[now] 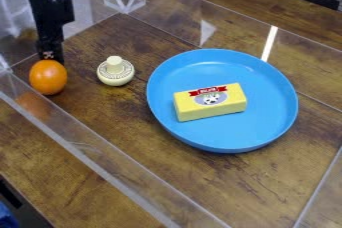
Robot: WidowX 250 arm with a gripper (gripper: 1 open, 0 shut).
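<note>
My gripper (pixel 48 52) is at the upper left, dark and open, its fingers pointing down just above and behind an orange ball-like fruit (pixel 48 80) on the wooden floor of the clear-walled area. Nothing shows held between the fingers. To the right of the orange sits a cream mushroom-shaped object (pixel 115 71). A blue plate (pixel 254 122) holds a yellow butter box (pixel 210 101) with a red label.
Clear walls run along the left and across the lower left of the wooden surface (pixel 147 182). The front middle and the back of the surface are clear.
</note>
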